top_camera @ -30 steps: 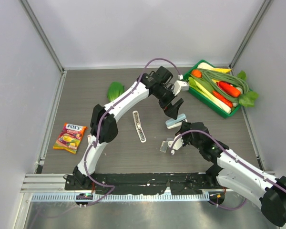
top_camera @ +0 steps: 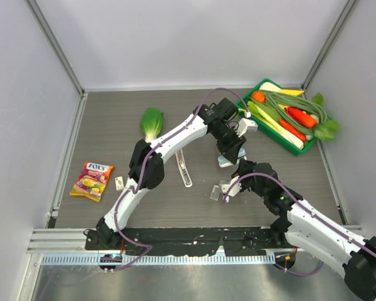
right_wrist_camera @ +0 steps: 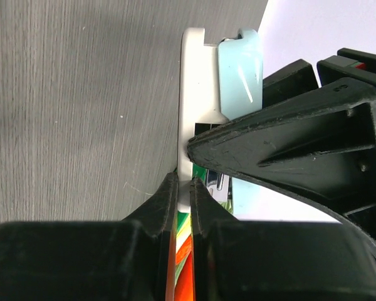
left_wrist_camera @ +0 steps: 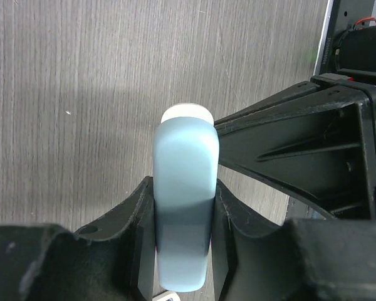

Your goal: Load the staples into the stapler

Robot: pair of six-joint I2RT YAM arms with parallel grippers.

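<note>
The light-blue and white stapler (top_camera: 225, 162) is near the table's centre right, partly hidden by both grippers. In the left wrist view, its blue top (left_wrist_camera: 187, 169) lies between the fingers of my left gripper; no gap shows along its sides, but a firm grip cannot be made out. Seen from the other wrist, the stapler's white edge (right_wrist_camera: 187, 94) runs down between the fingertips of my right gripper, which are close together on it. A finger (right_wrist_camera: 257, 135) of the left gripper crosses beside the stapler there. I cannot make out loose staples.
Clear small boxes (top_camera: 215, 192) lie left of the right gripper. A long white strip-like object (top_camera: 183, 167) sits left of the stapler. Farther out are a snack bag (top_camera: 91, 180), a small white block (top_camera: 119, 183), a green vegetable (top_camera: 151, 122) and a green vegetable basket (top_camera: 294, 148).
My left gripper has come down and right onto the stapler, from just behind it. The right arm and the stapler look almost unmoved.
</note>
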